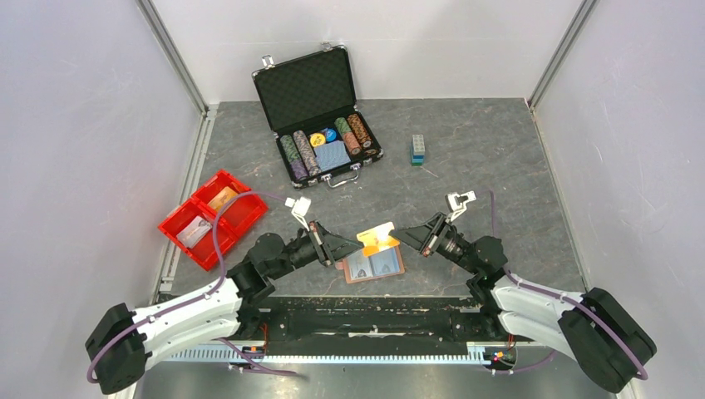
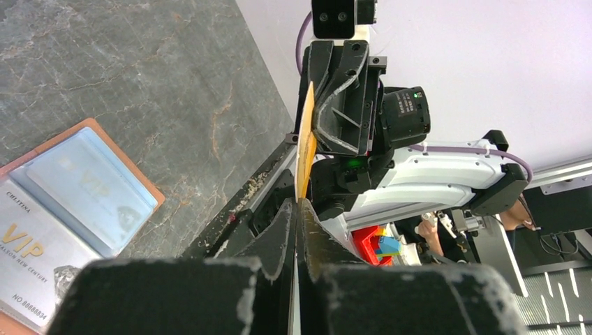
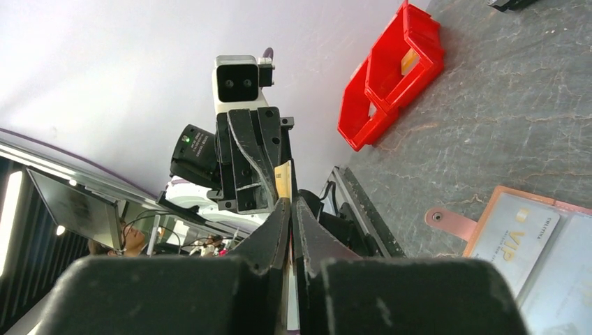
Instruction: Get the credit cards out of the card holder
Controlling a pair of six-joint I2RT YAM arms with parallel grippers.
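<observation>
A yellow card [image 1: 377,235] is held upright between my two grippers, edge-on in the left wrist view [image 2: 306,139] and the right wrist view [image 3: 283,178]. My left gripper [image 1: 359,244] is shut on one end of it, and my right gripper [image 1: 394,233] is shut on the other. Below lies the open card holder [image 1: 399,268], tan-edged, with a silver VIP card [image 2: 35,251] showing in one side and a clear sleeve in the other.
An open poker chip case [image 1: 303,79] stands at the back. A red divided tray [image 1: 195,208] is at the left, and a small stack of blocks [image 1: 417,150] at back right. Grey table between is clear.
</observation>
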